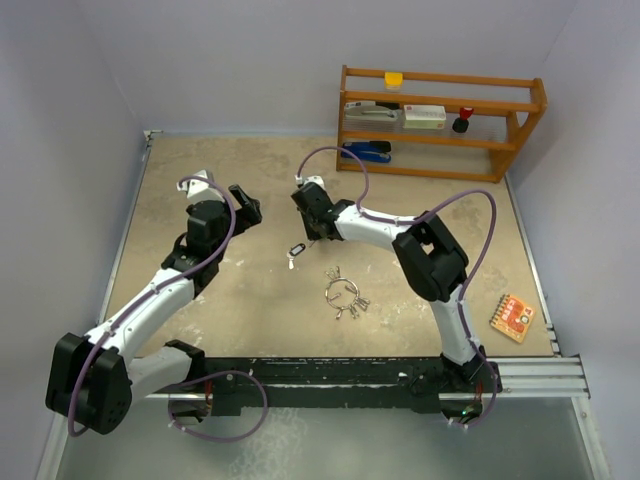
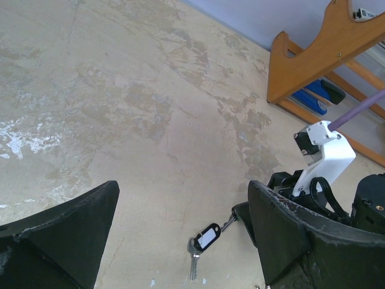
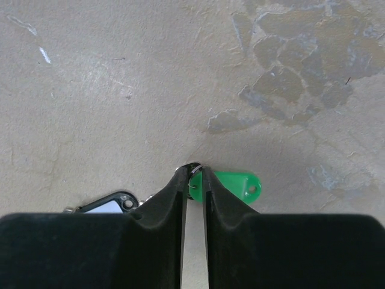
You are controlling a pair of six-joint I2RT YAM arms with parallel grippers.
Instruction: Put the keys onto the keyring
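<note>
The large metal keyring (image 1: 328,296) with several empty clips (image 1: 361,303) on it lies at the table's middle front. Behind it, a loose key (image 2: 194,265) lies by a black tag (image 2: 207,236) with a white label. In the right wrist view a green tag (image 3: 237,183) lies flat, a small dark ring at its left end. My right gripper points down there, its fingertips nearly together around that small ring; whether they pinch it cannot be told. My left gripper hangs wide open and empty over the left side of the table.
A wooden rack (image 1: 440,138) with a blue stapler (image 1: 368,151) and boxes stands at the back right. An orange notebook (image 1: 513,317) lies at the right edge. Bare table extends left and to the front.
</note>
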